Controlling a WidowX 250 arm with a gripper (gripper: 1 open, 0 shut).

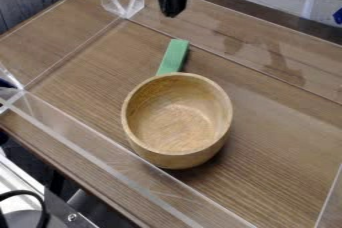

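Note:
A round light wooden bowl (pixel 177 132) sits in the lower middle of the wooden table. Just behind it a green oblong object (pixel 173 56) lies flat, its long side running away from the bowl. The black gripper (pixel 171 10) hangs at the top middle, above and behind the green object and apart from it. It looks shut, with nothing seen between its fingers; its upper part is cut off by the frame edge.
Clear plastic pieces (pixel 123 4) stand at the back left and along the left edge. The table (pixel 274 92) is bare to the right. Black cables show at the lower left corner.

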